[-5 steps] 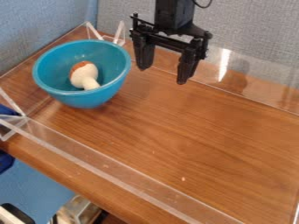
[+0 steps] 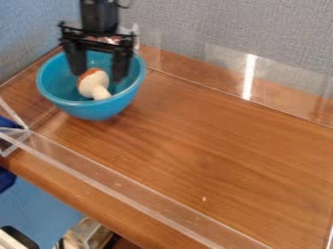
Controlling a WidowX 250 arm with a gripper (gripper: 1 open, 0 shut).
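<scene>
A blue bowl [image 2: 109,105] sits on the wooden table at the upper left, holding a white object [image 2: 96,88] with an orange top, perhaps a toy mushroom. My black gripper [image 2: 96,62] is open over the bowl, its fingers spread on either side above the white object; the arm blurs at the fingers, so contact cannot be told.
The wooden table [image 2: 215,156] is bare across the middle and right. A clear strip runs along its front and left edge. A grey textured wall stands behind, and a dark blue item [image 2: 7,141] lies at the far left.
My gripper has moved left from above the bare table to over the bowl. The bowl and the white object appear in the same place.
</scene>
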